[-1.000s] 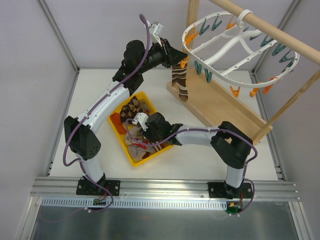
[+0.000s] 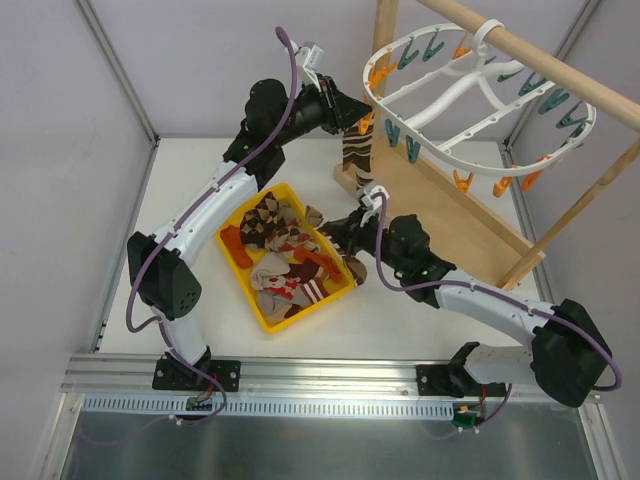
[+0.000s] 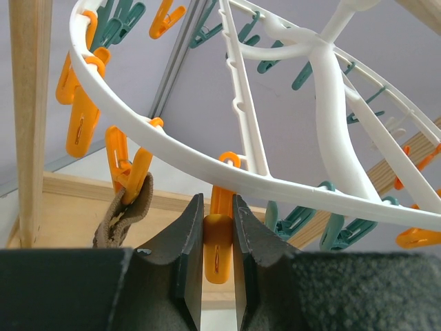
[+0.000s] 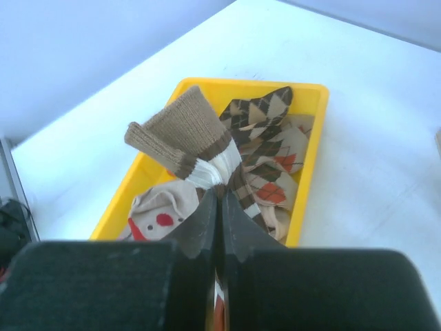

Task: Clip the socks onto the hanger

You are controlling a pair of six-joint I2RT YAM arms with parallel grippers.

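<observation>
In the left wrist view, my left gripper is shut on an orange clip (image 3: 218, 252) that hangs from the rim of the white round hanger (image 3: 176, 157). A neighbouring orange clip (image 3: 118, 153) holds a brown sock (image 3: 122, 215); from above, this striped sock (image 2: 357, 150) dangles below the rim. My right gripper is shut on a brown sock with white and dark stripes (image 4: 186, 127). One end of it sticks up past the fingertips, and the rest hangs below, partly hidden by the fingers. In the top view this gripper (image 2: 338, 232) is over the bin's right edge.
The yellow bin (image 2: 235, 287) holds several more socks, grey, orange and argyle. The hanger's wooden stand (image 2: 450, 200) fills the right rear. Green clips (image 3: 293, 222) and other orange clips (image 3: 83, 121) line the rim. White table is bare left of the bin.
My right gripper has risen out of the bin and moved right and toward the back, bringing a sock with it. The left arm stays in nearly the same place at the clip.
</observation>
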